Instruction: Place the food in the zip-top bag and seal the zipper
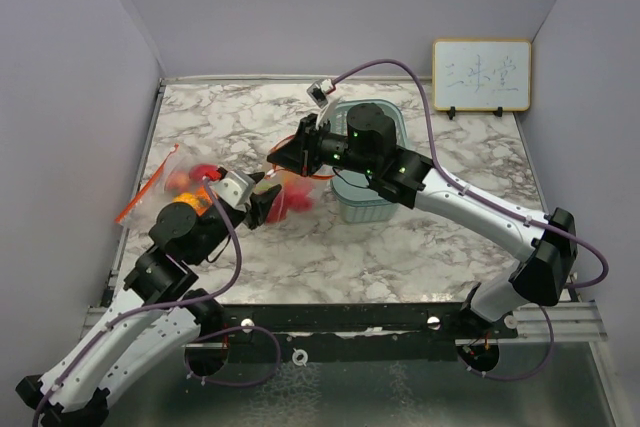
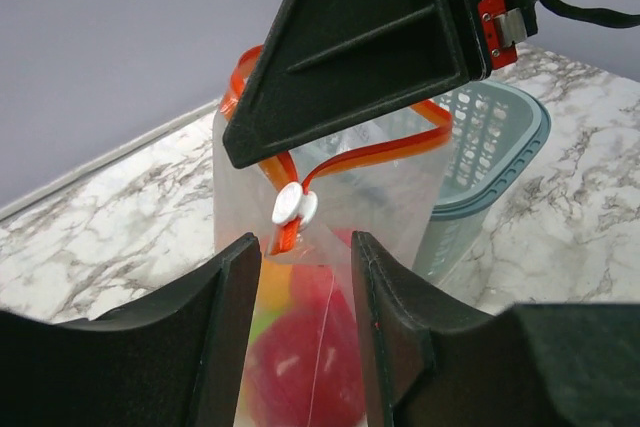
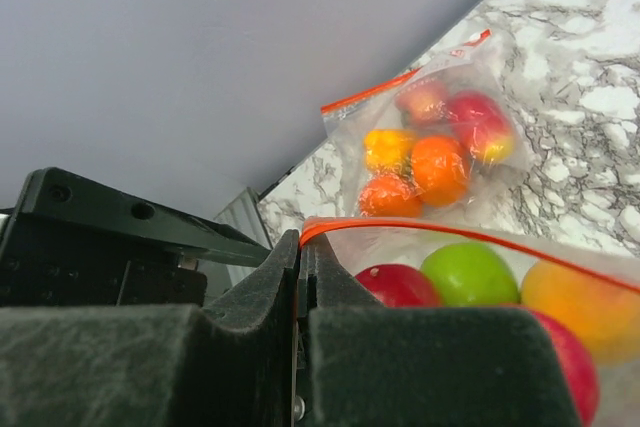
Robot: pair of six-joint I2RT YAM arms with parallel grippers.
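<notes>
A zip top bag (image 2: 390,217) of fruit, red, green and orange, hangs from my right gripper, which is shut on its orange-rimmed top edge. My left gripper stands part open just below and around the white zipper slider (image 2: 290,202), its fingertips either side of the bag's corner. The top view shows both grippers close together over the middle of the table. A second bag of fruit (image 3: 425,147) with an orange zipper lies on the left of the table.
A grey-green basket (image 1: 365,202) stands behind and right of the held bag. A whiteboard (image 1: 481,74) is at the back right. The table's right side (image 1: 470,247) is clear.
</notes>
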